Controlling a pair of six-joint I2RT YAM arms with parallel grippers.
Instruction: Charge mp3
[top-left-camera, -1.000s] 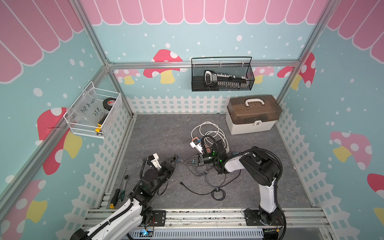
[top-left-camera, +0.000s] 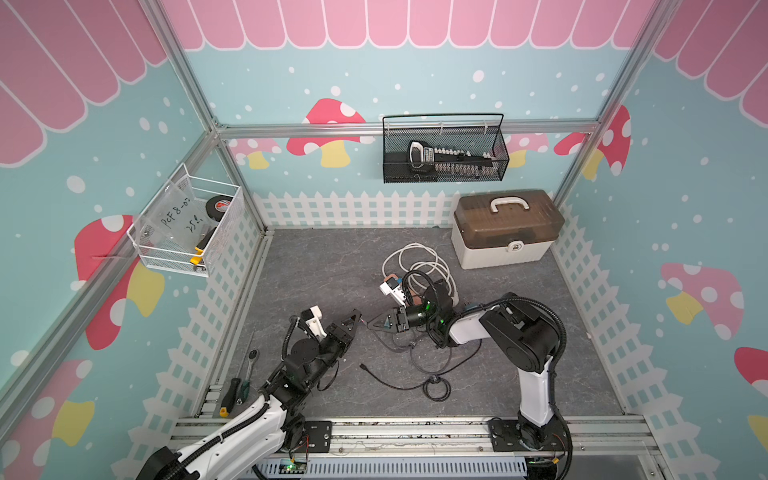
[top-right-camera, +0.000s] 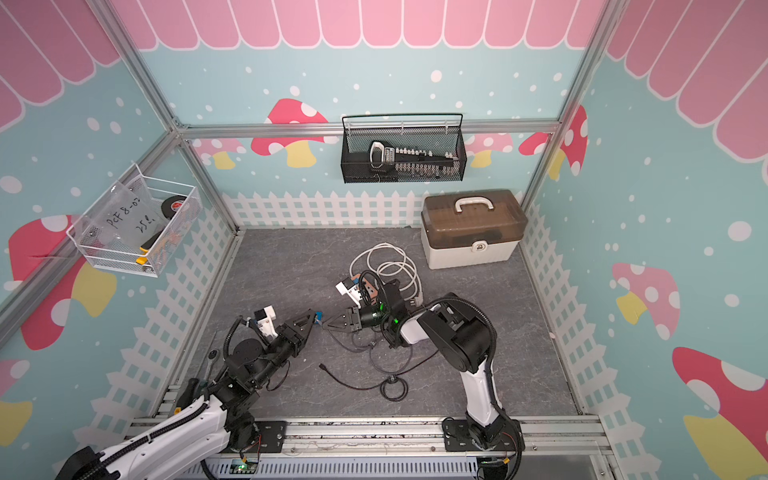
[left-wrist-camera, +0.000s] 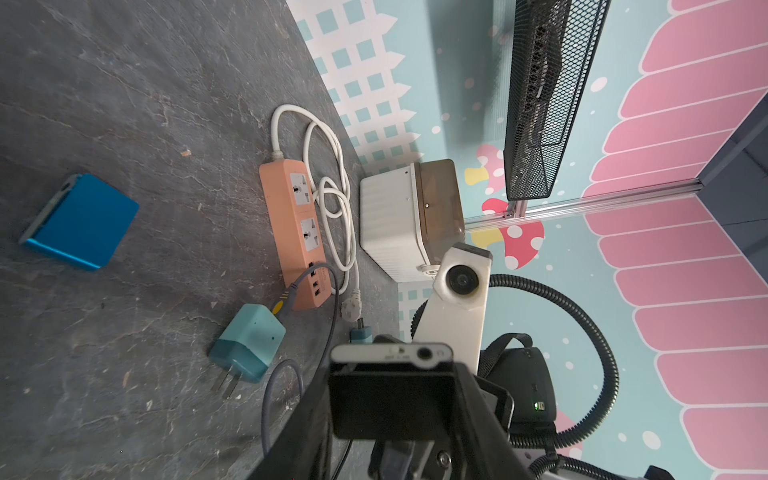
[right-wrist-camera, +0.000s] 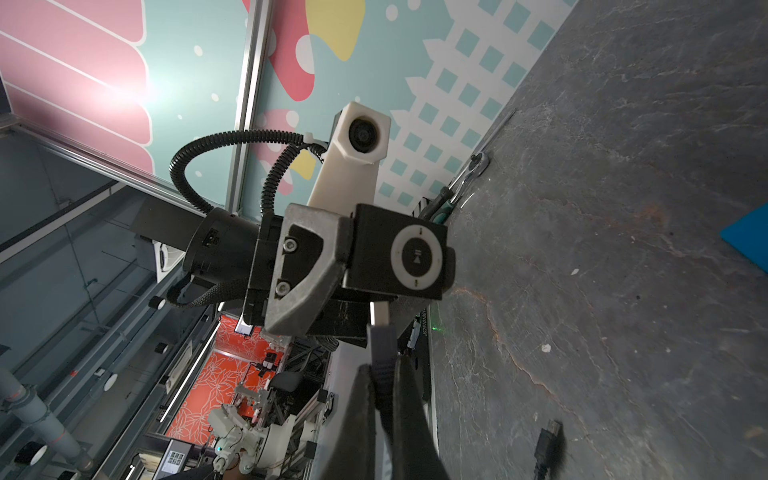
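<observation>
The mp3 player (right-wrist-camera: 400, 252), black with a white control ring, is up off the floor with my left gripper shut on it. Its silver edge (left-wrist-camera: 392, 354) with a round dark hole faces up in the left wrist view. In the right wrist view, my right gripper is shut on a slim dark plug (right-wrist-camera: 382, 336). The plug's metal tip points at the player's lower edge; whether they touch I cannot tell. Both grippers (top-left-camera: 357, 314) face each other over the floor. A teal adapter (left-wrist-camera: 252, 344) lies with its prongs showing.
An orange power strip (left-wrist-camera: 288, 224) with coiled white cord lies behind the right arm. A blue box (left-wrist-camera: 84, 220) sits on the floor beneath the grippers. A loose black cable (top-left-camera: 400, 385) lies in front. The toolbox (top-left-camera: 508, 228) stands back right; the back-left floor is clear.
With the player in it, my left gripper has shifted slightly to the right, toward the right gripper. The right arm looks unmoved.
</observation>
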